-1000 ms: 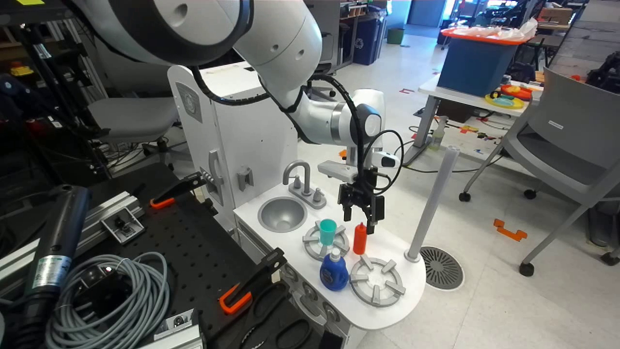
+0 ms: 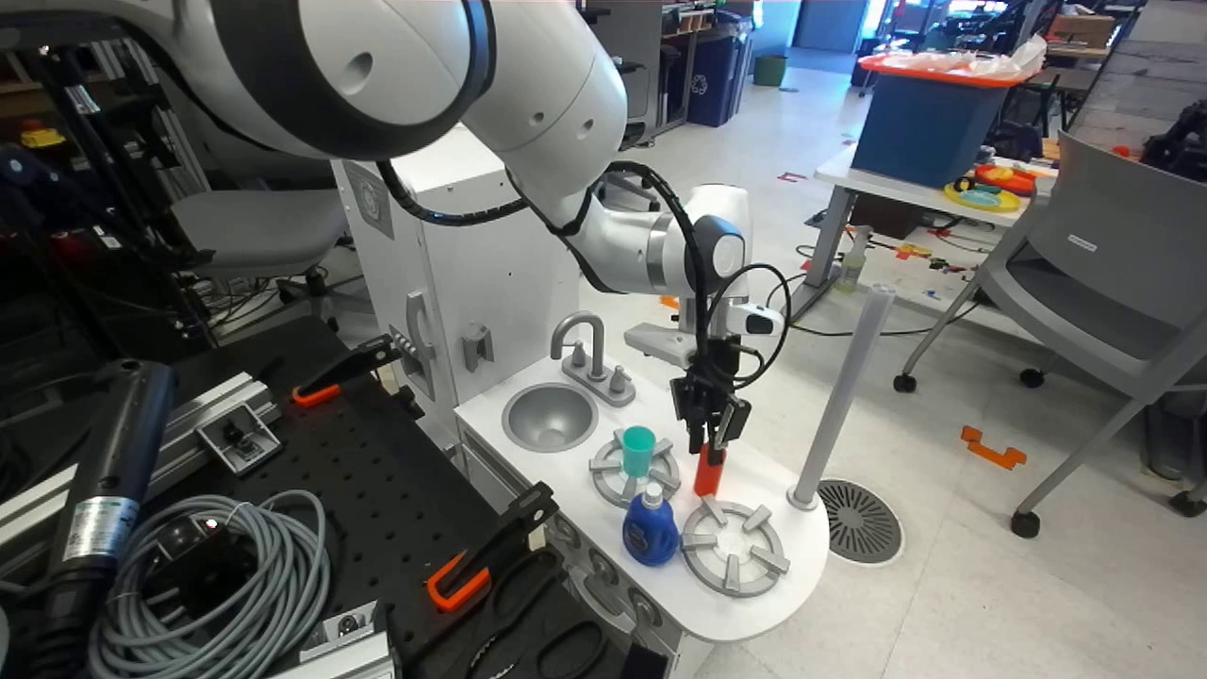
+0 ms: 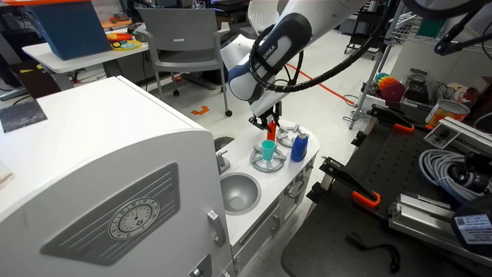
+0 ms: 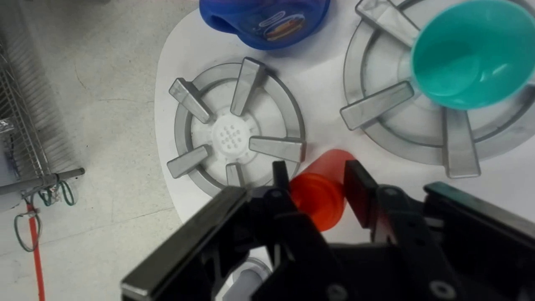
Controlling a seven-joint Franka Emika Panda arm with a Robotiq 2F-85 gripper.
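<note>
A red bottle (image 2: 709,471) stands on the white counter of a toy kitchen, between the two stove burners. My gripper is lowered around its upper part. In the wrist view the bottle (image 4: 321,193) lies between the two fingers, which stand apart, close to its sides. Whether both press on it I cannot tell. Beside it, a teal cup (image 2: 638,449) rests on one burner (image 3: 268,166). A blue detergent bottle (image 2: 651,528) is upright near the counter's front edge, next to the empty burner (image 2: 735,548).
The grey sink (image 2: 550,418) and faucet (image 2: 580,339) lie beyond the cup's burner. A grey post (image 2: 843,390) rises at the counter's back edge, near the gripper. The tall white cabinet (image 3: 115,184) bounds the sink end.
My gripper has come down from just above the red bottle to around its top. The bottle still stands upright. Cup and blue bottle have stayed put.
</note>
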